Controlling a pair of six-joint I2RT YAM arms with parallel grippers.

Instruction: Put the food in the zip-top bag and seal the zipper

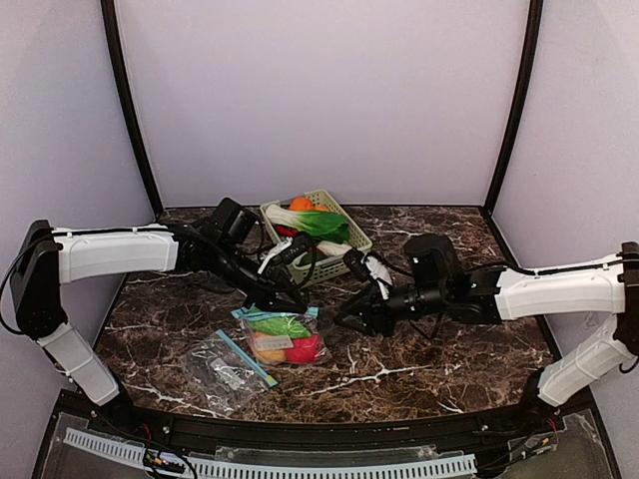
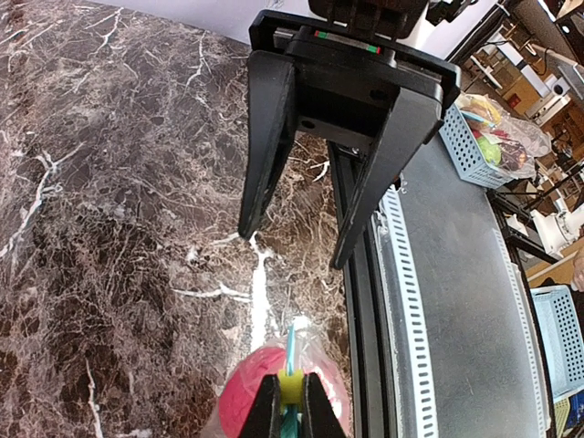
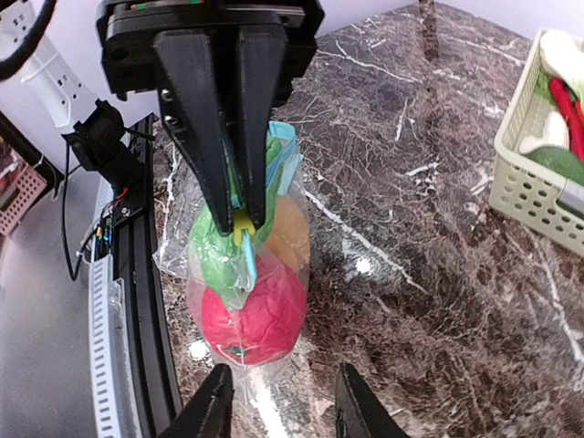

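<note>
A clear zip top bag (image 1: 284, 345) with a blue strip along its top stands on the marbled table, filled with green, red and orange food. At its blue strip, my left gripper (image 1: 299, 303) is shut on a small yellow zipper slider (image 3: 242, 224); a short end of blue strip (image 3: 249, 260) sticks out past it. Red food (image 2: 260, 388) shows behind the fingers in the left wrist view. To the right of the bag, apart from it, my right gripper (image 1: 345, 317) is open and empty. Its two fingertips (image 3: 208, 401) stand wide apart in the right wrist view.
A second clear bag (image 1: 222, 374) with a blue strip lies flat and empty at the front left. Behind the arms stands a pale green basket (image 1: 353, 234) holding vegetables and an orange item. Free table lies at the right front.
</note>
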